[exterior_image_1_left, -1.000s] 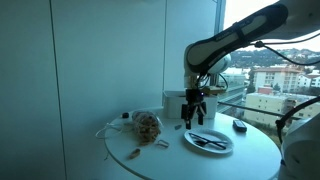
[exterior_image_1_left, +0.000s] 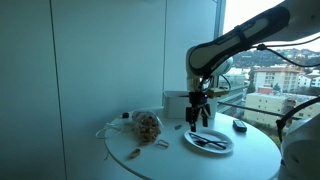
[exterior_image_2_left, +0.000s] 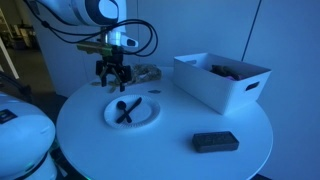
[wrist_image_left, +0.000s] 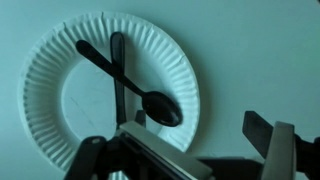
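A white paper plate (wrist_image_left: 48, 95) with a ribbed rim carries a black spoon (wrist_image_left: 158, 107) laid across another straight black utensil (wrist_image_left: 118, 60). In exterior view 2 the same plate (exterior_image_2_left: 148, 120) lies on the near-left part of the table. My gripper is open and empty in the wrist view, with its fingers over the plate's edge and the bare table beside it. Seen from exterior view 1, the gripper (exterior_image_1_left: 199, 119) hangs above the plate's (exterior_image_1_left: 222, 148) far-left side, apart from the utensils. The lower utensil's end is partly hidden by a finger.
A white box (exterior_image_2_left: 236, 92) with dark contents stands at the back of the round table. A dark rectangular block (exterior_image_2_left: 215, 142) lies in front of it. In exterior view 1 a brownish bagged bundle (exterior_image_1_left: 147, 125) and small pieces are left of the plate.
My arm and gripper have shifted very slightly to the right in exterior view 1. The plate and the utensils have stayed in place.
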